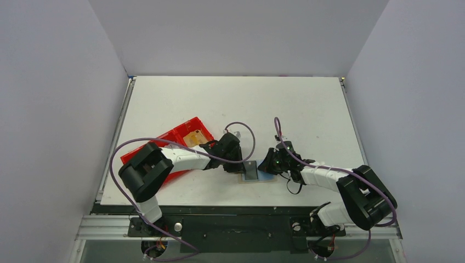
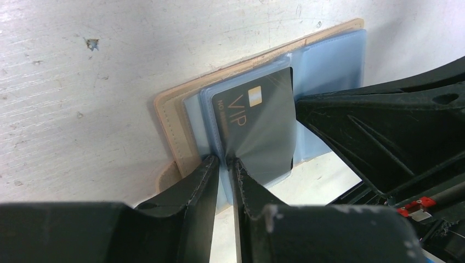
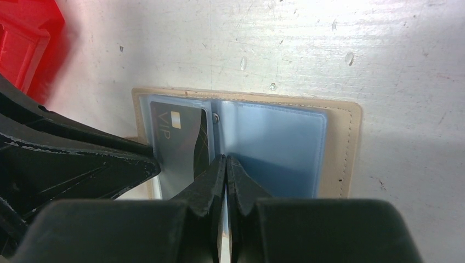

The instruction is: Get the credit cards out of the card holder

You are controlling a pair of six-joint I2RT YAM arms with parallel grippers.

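Note:
A tan card holder [image 3: 351,148] lies open on the table. It has clear blue sleeves [image 3: 282,148]. A dark grey VIP card [image 2: 268,115] sits inside the left sleeve. My left gripper is at that sleeve's outer edge. Its fingertips are slightly parted, with the edge running between them; whether they pinch it cannot be told. My right gripper is shut with nothing between its fingers, just right of the sleeve's inner opening. The exposed dark end of the VIP card [image 3: 201,145] lies outside them, to their left.
A red divided box [image 1: 189,129] with items inside stands left of the holder, behind the left arm. The two grippers are close together over the holder. Bare white table [image 1: 263,104] extends behind them.

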